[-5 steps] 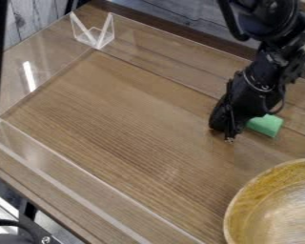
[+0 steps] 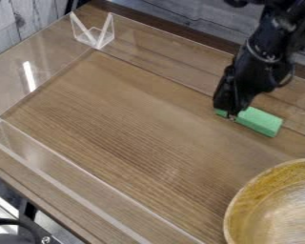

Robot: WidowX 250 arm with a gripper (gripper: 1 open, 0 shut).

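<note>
The black gripper (image 2: 223,93) hangs from the arm at the upper right, its fingers just above and behind a green block (image 2: 248,118) that lies flat on the wooden table (image 2: 117,124). I see nothing held in the gripper; it looks shut, with its fingertips partly blurred against the wood.
A large wooden bowl (image 2: 270,214) fills the lower right corner. A small clear plastic corner piece stands at the upper left. The middle and left of the table are clear, with raised edges at the left and back.
The gripper has moved up and back, away from the front of the green block, which now shows more fully.
</note>
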